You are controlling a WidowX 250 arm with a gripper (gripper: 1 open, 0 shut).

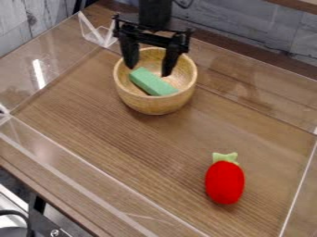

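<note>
My gripper (151, 44) is over the back part of a round wooden bowl (175, 98), its two black fingers open and reaching down on either side of the bowl's back half. A green block (152, 81) lies tilted inside the bowl, in front of the fingers, with nothing seen held between them.
A red strawberry-like object (224, 181) with a green top lies at the front right of the wooden table. The middle and left of the table are clear. A pale wire-like item stands at the left edge near the back.
</note>
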